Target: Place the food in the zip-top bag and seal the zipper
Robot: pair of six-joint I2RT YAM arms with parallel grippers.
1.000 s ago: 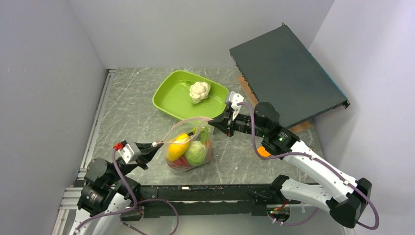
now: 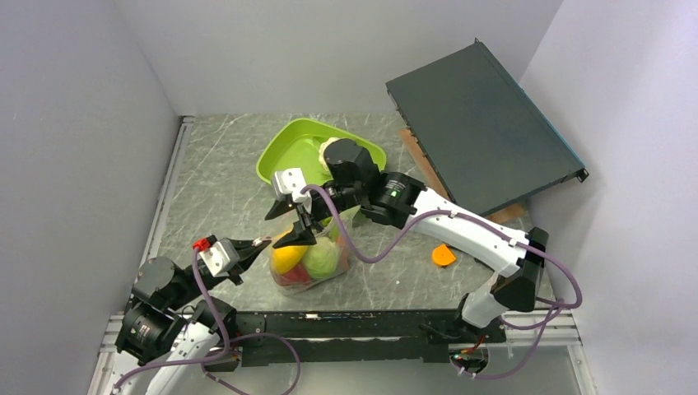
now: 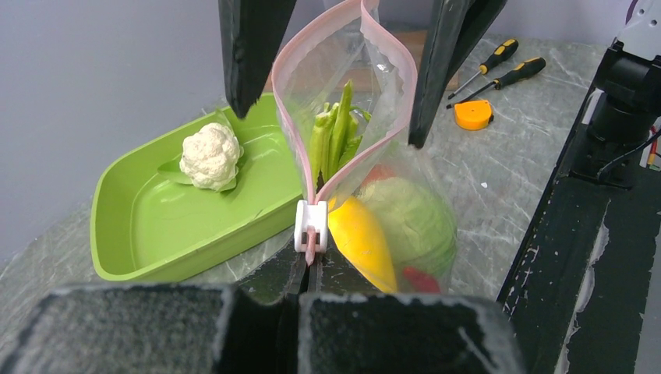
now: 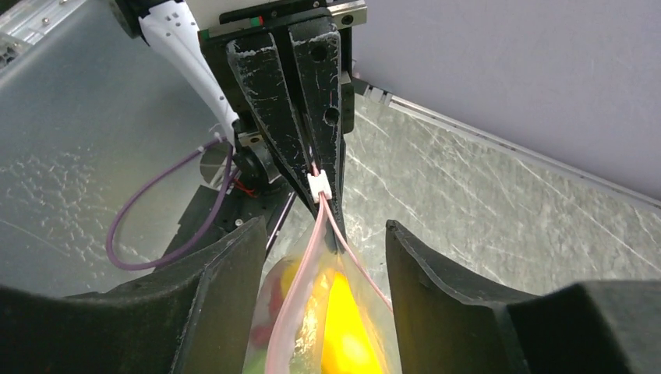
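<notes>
The clear zip-top bag [image 3: 438, 257] stands on the table, its pink-edged mouth gaping. Inside are a yellow vegetable [image 3: 361, 240], a cabbage [image 3: 413, 214], green pods [image 3: 337, 136] and something red [image 3: 421, 280]. My left gripper [image 2: 262, 243] is shut on the pink zipper end, just behind the white slider [image 3: 311, 222]. Above the bag, my right gripper [image 2: 274, 229] has its fingers [image 4: 421, 280] spread to either side of the pink zipper strips [image 4: 305, 273] without closing on them. A cauliflower [image 3: 210, 156] sits in the green tub [image 3: 179, 261].
An orange tape measure [image 2: 443, 255] and two screwdrivers [image 3: 520, 72] lie on the table to the right. A big dark panel [image 2: 486, 123] leans at the back right. Bare table stretches left of the bag.
My right gripper has let go of the bag's far rim, opened, and swung left across the mouth towards the slider end. The left gripper keeps its hold, nearly still.
</notes>
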